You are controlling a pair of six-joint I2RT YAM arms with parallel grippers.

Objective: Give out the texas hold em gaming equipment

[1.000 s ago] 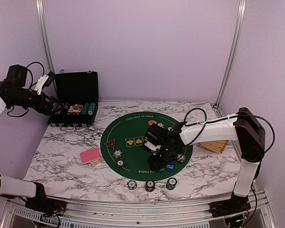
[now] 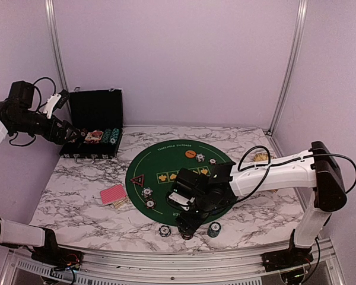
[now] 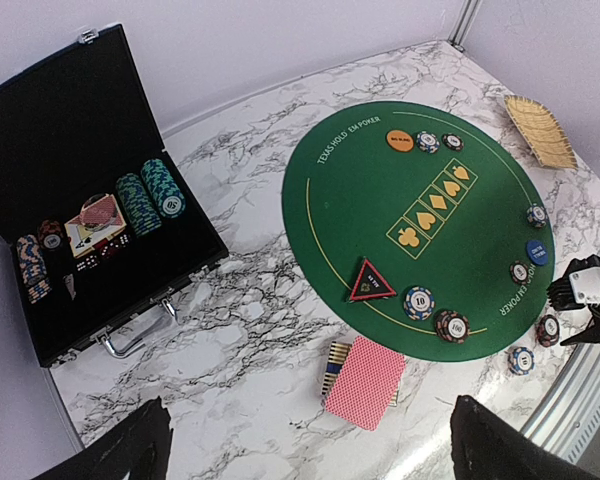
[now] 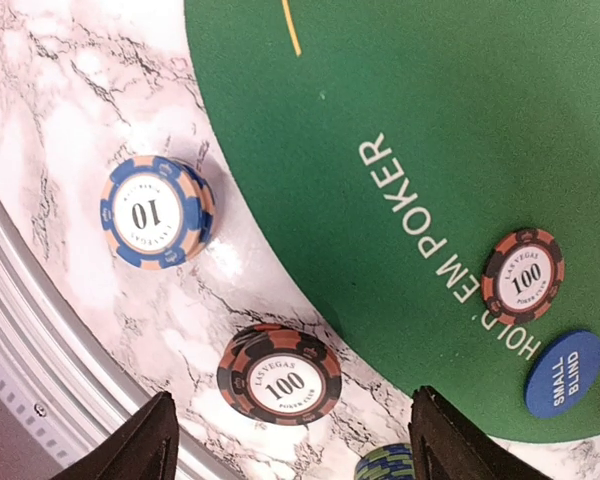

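A round green poker mat (image 3: 350,200) covers the middle of the marble table. My right gripper is open above the mat's front edge, with a stack of black-and-orange 100 chips (image 4: 279,378) in front of its fingers. To one side stands a stack of blue 10 chips (image 4: 155,211); a green chip stack (image 4: 388,463) is partly cut off by the frame. On the mat lie a single 100 chip (image 4: 523,275) and a blue small blind disc (image 4: 564,372). My left gripper hangs open and empty at the far left.
An open black case (image 3: 130,270) with chips and cards stands at the back left. Red-backed cards (image 3: 364,383) lie left of the mat, near a dealer triangle (image 3: 370,282). A wooden tray (image 3: 540,130) sits at the right.
My right gripper has moved from over the mat towards the table's front edge and now covers part of the middle chip stack in the top view. The left arm is still.
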